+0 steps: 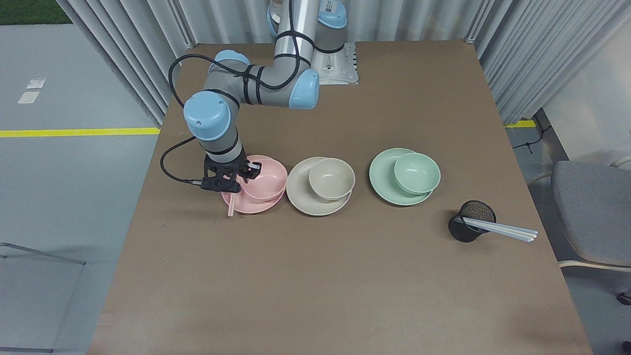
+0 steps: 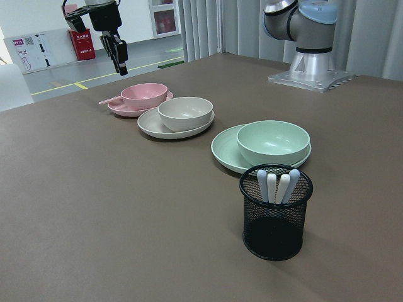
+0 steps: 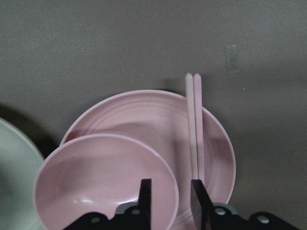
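My gripper hangs above the pink plate (image 3: 218, 158) and pink bowl (image 3: 96, 182), its two fingers apart with nothing between them. A pair of pink chopsticks (image 3: 198, 124) lies on the plate's edge beside the bowl, just beyond the right fingertip in the wrist view. In the left camera view the gripper (image 2: 121, 66) is well above the pink bowl (image 2: 143, 94). In the front view it partly hides that plate and bowl.
A cream plate (image 1: 301, 195) with a bowl (image 1: 331, 177) and a green plate (image 1: 384, 186) with a bowl (image 1: 417, 172) stand to the right. A mesh cup (image 1: 464, 230) holds light chopsticks (image 1: 508, 231). The table's near half is clear.
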